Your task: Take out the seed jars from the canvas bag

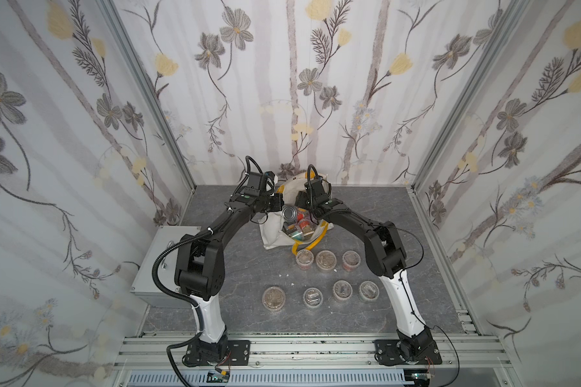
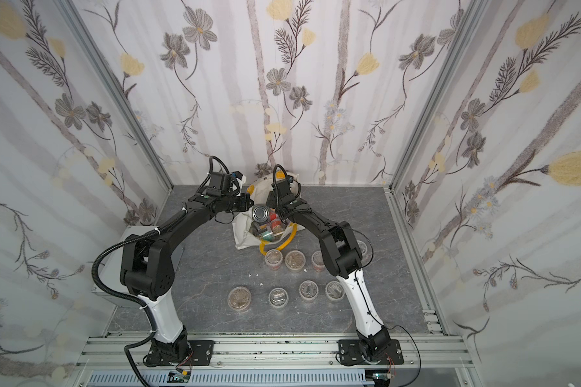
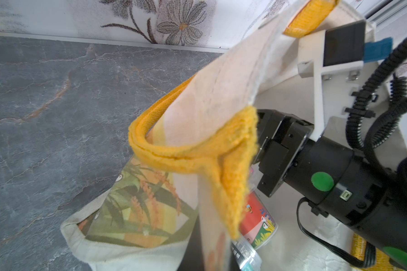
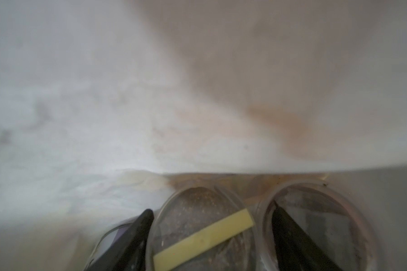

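The white canvas bag (image 1: pixel 271 232) with yellow straps lies open at the back middle, jars and tins inside. In the left wrist view my left gripper is shut on the bag's edge (image 3: pixel 212 234) at a yellow-trimmed corner. My right gripper reaches into the bag, fingers part open either side of a clear-lidded jar (image 4: pixel 199 212) with a yellow label strip; whether they touch it I cannot tell. Another clear jar (image 4: pixel 325 230) lies right beside it.
Several clear seed jars (image 1: pixel 326 260) stand in two rows on the grey table (image 1: pixel 239 271) before the bag. A grey box (image 1: pixel 161 258) stands at the left.
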